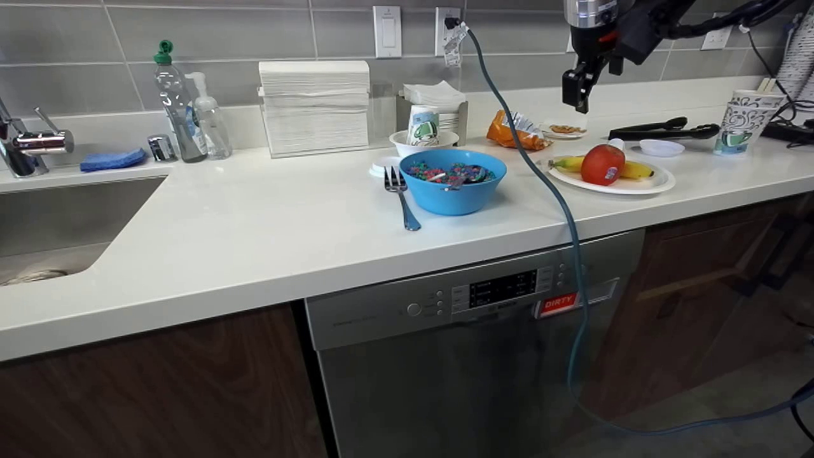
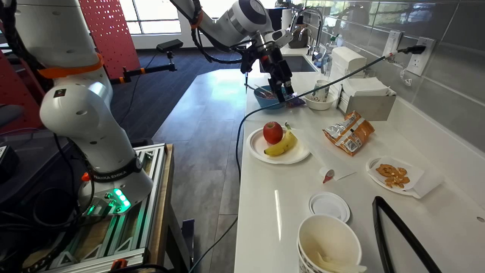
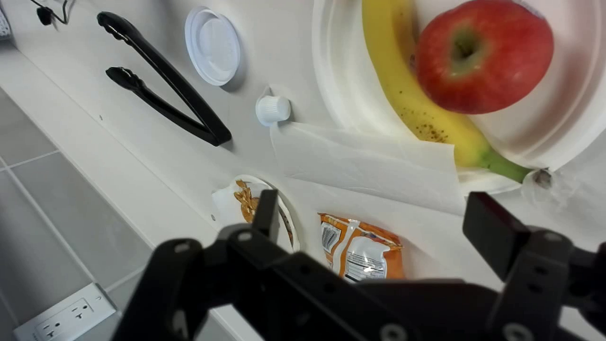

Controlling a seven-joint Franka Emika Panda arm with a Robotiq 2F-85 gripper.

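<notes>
My gripper hangs above the counter with its two dark fingers wide apart and nothing between them. Below it in the wrist view lie an orange snack bag (image 3: 363,248) and a small plate of pretzels (image 3: 288,222), partly hidden by a finger. A red apple (image 3: 484,56) and a yellow banana (image 3: 392,68) share a white plate (image 3: 335,85) at the upper right. Black tongs (image 3: 170,85) lie spread at the upper left, beside a white lid (image 3: 212,45). A small white-capped tube (image 3: 273,109) rests near the plate.
A blue bowl (image 1: 451,198) of wrapped candy and a fork (image 1: 406,201) stand left of the fruit plate. A power cable (image 1: 534,164) crosses the counter between them. Patterned paper cups (image 1: 746,122) stand at the right. Counter space beside the sink (image 1: 72,217) is clear.
</notes>
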